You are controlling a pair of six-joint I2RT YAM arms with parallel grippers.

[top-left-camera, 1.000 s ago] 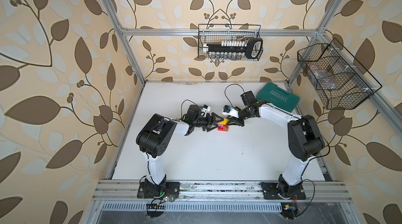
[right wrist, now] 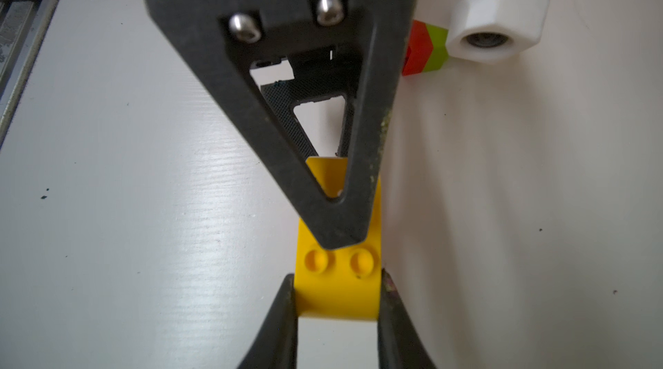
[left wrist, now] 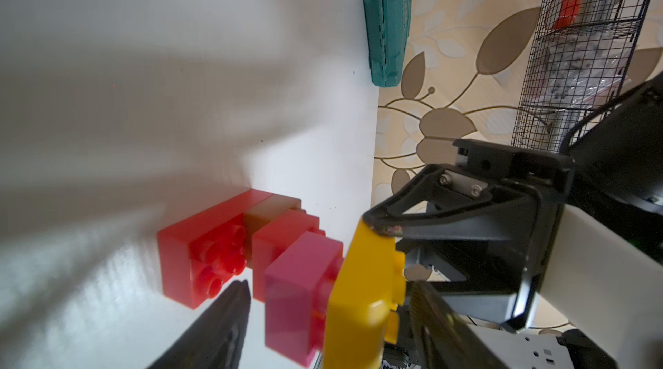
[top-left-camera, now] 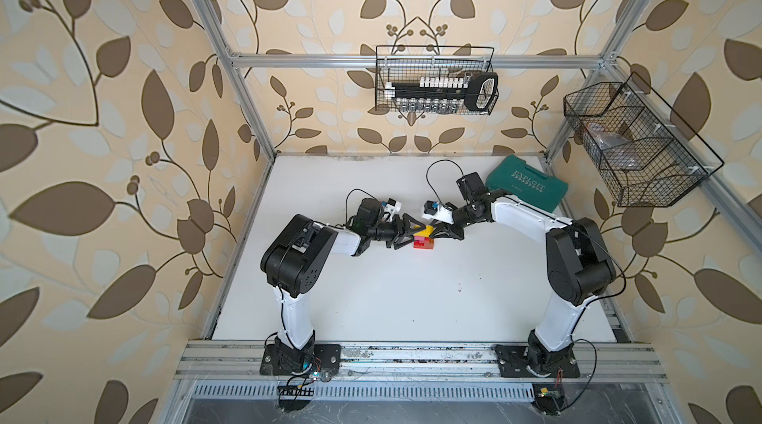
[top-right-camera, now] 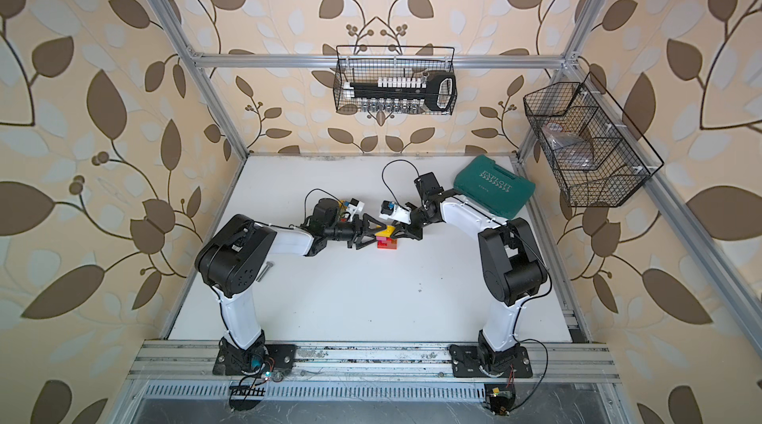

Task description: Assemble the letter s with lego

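Note:
In the left wrist view, a stepped stack holds a red brick [left wrist: 193, 251], a brown one [left wrist: 266, 213], a smaller red one [left wrist: 279, 241], a pink one [left wrist: 300, 296] and a yellow brick [left wrist: 362, 293] at its end. My left gripper is part open around the pink and yellow end, with a gap beside its near finger [left wrist: 221, 327]. In the right wrist view, my right gripper is shut on the yellow brick [right wrist: 338, 300], its studs facing the camera. One left finger [right wrist: 338, 224] overlaps that brick there; contact cannot be told.
Red [right wrist: 418, 48] and green [right wrist: 436, 48] bricks lie behind the left wrist camera. A green case [top-left-camera: 528, 183] rests at the back right, and a small metal tool [top-right-camera: 264, 271] near the left arm. The front of the table [top-left-camera: 412, 305] is clear.
The left arm's elbow has shifted very slightly to the right. The right arm stays still, and the bricks have barely moved.

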